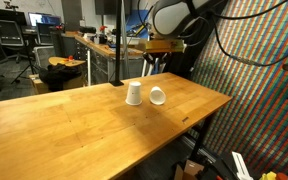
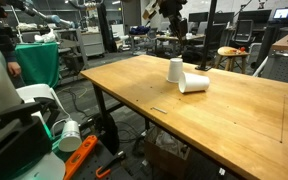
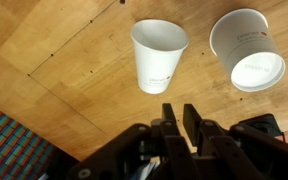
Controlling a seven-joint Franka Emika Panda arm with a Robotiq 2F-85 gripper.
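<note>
Two white cups are on the wooden table. One cup (image 1: 134, 93) stands on end; the other cup (image 1: 157, 96) lies on its side close to its right. In exterior view 2 the standing cup (image 2: 175, 70) is behind the lying cup (image 2: 195, 83). From the wrist, one white cup (image 3: 158, 55) is ahead of my gripper and another white cup (image 3: 247, 50) is to the right. The dark fingertips are a narrow gap apart, with no object clearly visible between them. My gripper (image 1: 154, 66) hangs above the table's far side, clear of both cups.
The wooden table (image 1: 69, 125) is mostly bare, with wide free room left and in front of the cups. A small silvery item lies near its edge in exterior view 2. A colourful striped curtain (image 1: 259, 85) hangs beyond the right end.
</note>
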